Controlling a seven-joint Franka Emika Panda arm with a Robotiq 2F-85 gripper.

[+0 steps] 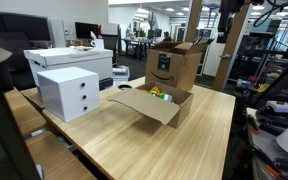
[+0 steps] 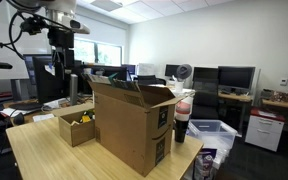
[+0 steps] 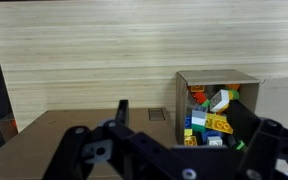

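Note:
My gripper hangs high above the right part of the table, well clear of everything on it. In the wrist view the gripper has its dark fingers spread apart, and nothing shows between them. Below it stands a small open cardboard box, one wide flap folded outward. Colourful toy blocks lie inside that box, in yellow, green, blue, orange and white. From the other side, the small box is partly cut off from view by a larger one.
A tall cardboard box with raised flaps stands beside the small box. White boxes occupy the table's far left. Bare wood covers the front of the table. A clear plastic bin sits off to the side.

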